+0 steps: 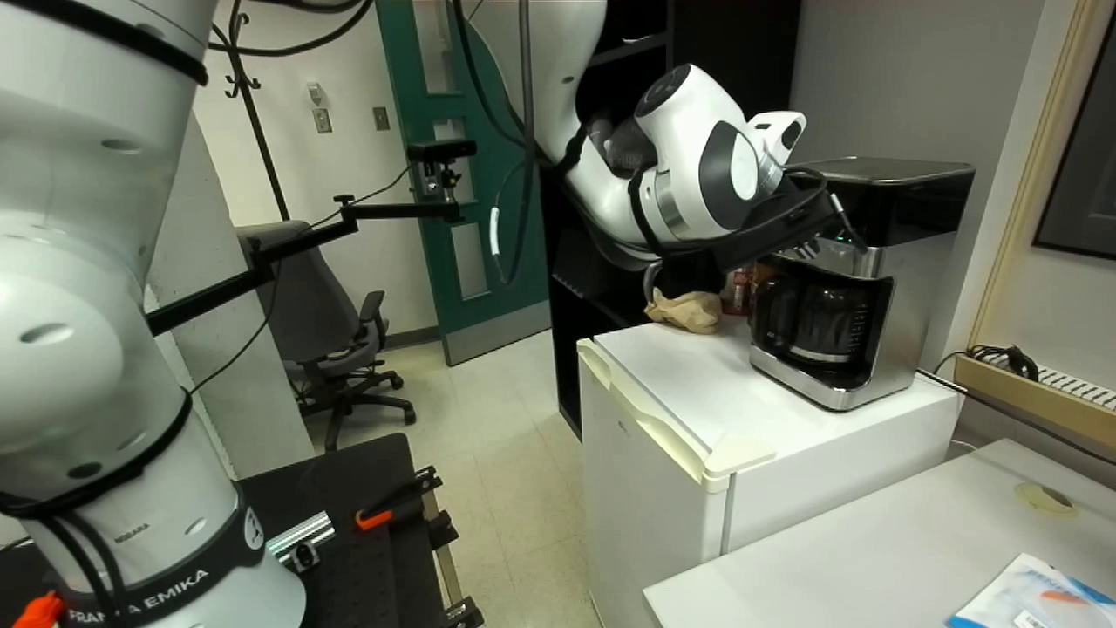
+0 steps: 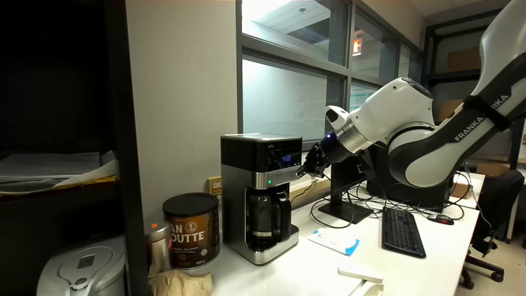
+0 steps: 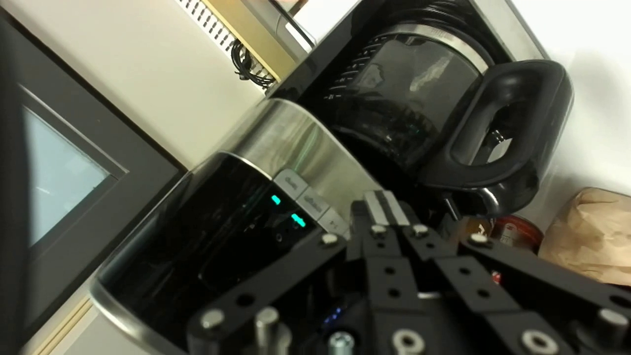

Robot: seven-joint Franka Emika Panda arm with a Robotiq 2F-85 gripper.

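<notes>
A black and steel coffee maker (image 1: 931, 303) stands on a white fridge top (image 1: 670, 366), its glass carafe (image 2: 260, 212) inside. In exterior view 2 a small green light (image 2: 269, 182) glows on the steel band, below a lit display (image 2: 287, 158). My gripper is shut, and nothing shows between its fingers. From the wrist, the fingertips appear over the lower end of a row of grey buttons (image 3: 312, 201); whether they touch cannot be told. The carafe's black handle (image 3: 553, 112) lies to their right in that view.
A crumpled paper bag (image 1: 685, 310) and a brown coffee can (image 2: 192, 232) sit beside the machine. Farther along are a keyboard (image 2: 403, 232), loose cables and a monitor. The white surface in front of the coffee maker is mostly clear.
</notes>
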